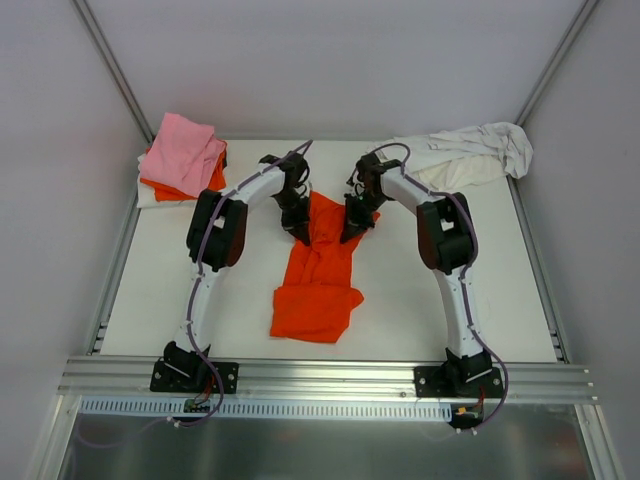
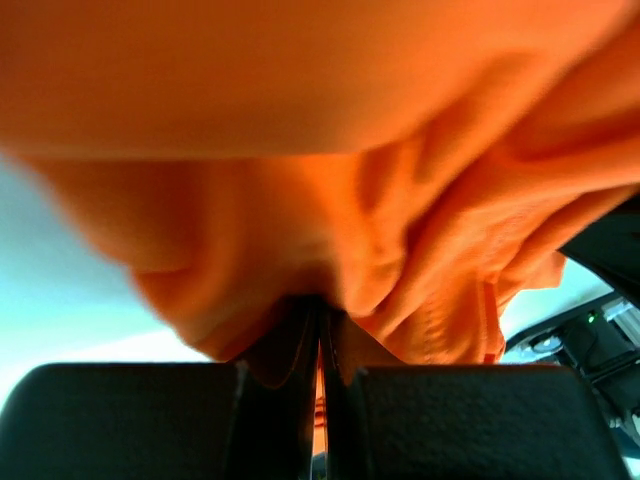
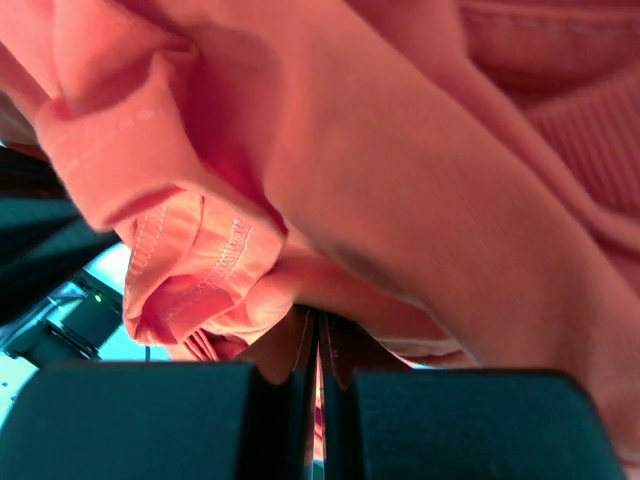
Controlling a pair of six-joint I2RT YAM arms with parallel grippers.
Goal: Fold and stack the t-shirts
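An orange-red T-shirt (image 1: 316, 310) lies lengthwise in the middle of the table, its near end a broad folded flap, its far part bunched beneath both grippers. My left gripper (image 1: 300, 232) is at the shirt's upper left; in the left wrist view its closed fingertips (image 2: 300, 350) press into the orange folds, shut on the cloth. My right gripper (image 1: 350, 232) is at the upper right, its fingers (image 3: 290, 345) likewise closed in the cloth, with stitched hems around them. A folded stack with a pink shirt (image 1: 180, 150) on red and white ones sits at the back left.
A loose heap of white and cream shirts (image 1: 485, 150) lies at the back right, behind the right arm. The table (image 1: 150, 300) is bare at both sides. Metal rails and walls border it.
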